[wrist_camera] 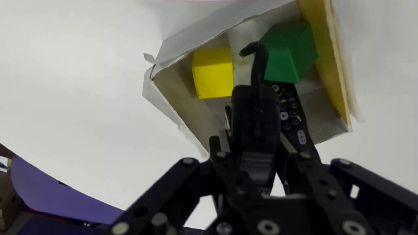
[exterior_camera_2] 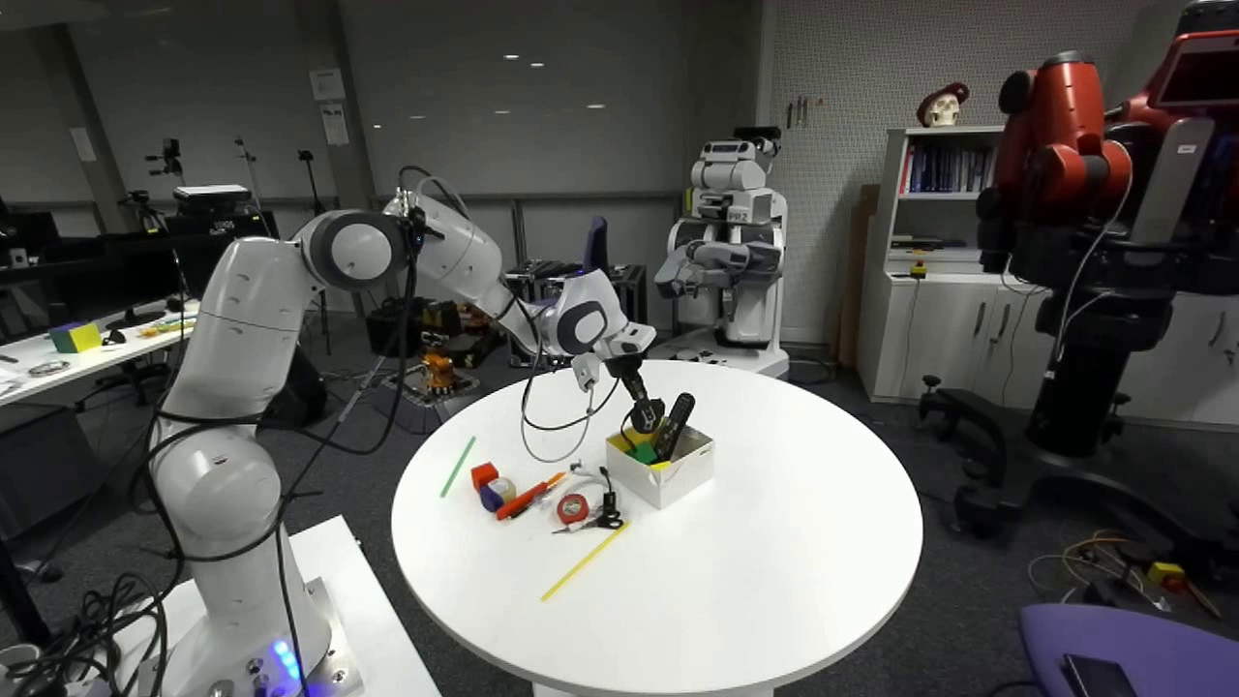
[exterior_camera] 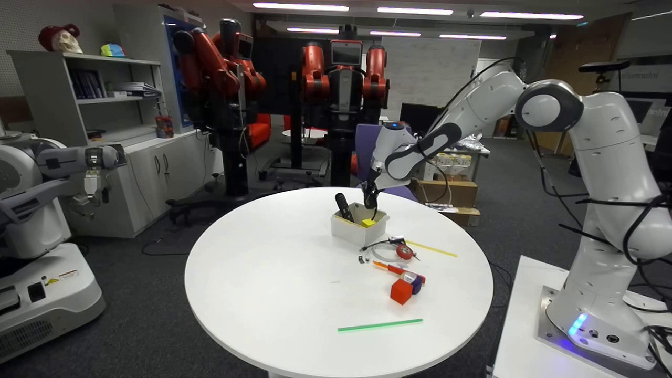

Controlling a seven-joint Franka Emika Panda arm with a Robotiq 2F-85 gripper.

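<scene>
Over the white open box [exterior_camera: 348,233] at the back of the round table, my gripper is shut on a black object [wrist_camera: 254,113] with a thin curved tail, perhaps a cable end. In the wrist view this object hangs over the box's interior, covering part of what lies below. Inside the box are a yellow block [wrist_camera: 212,72], a green block [wrist_camera: 292,53] and a black remote control [wrist_camera: 292,113]. Exterior view 2 shows the gripper [exterior_camera_2: 647,414] at the box opening, beside the remote [exterior_camera_2: 674,425] that leans up out of it.
Scissors [exterior_camera_2: 607,511], a red tape measure [exterior_camera_2: 572,507], an orange-red tool [exterior_camera_2: 530,496], a red cube [exterior_camera: 401,292], a yellow stick [exterior_camera: 431,249] and a green stick [exterior_camera: 380,325] lie around the box's near side. The table's left half [exterior_camera: 264,264] is bare.
</scene>
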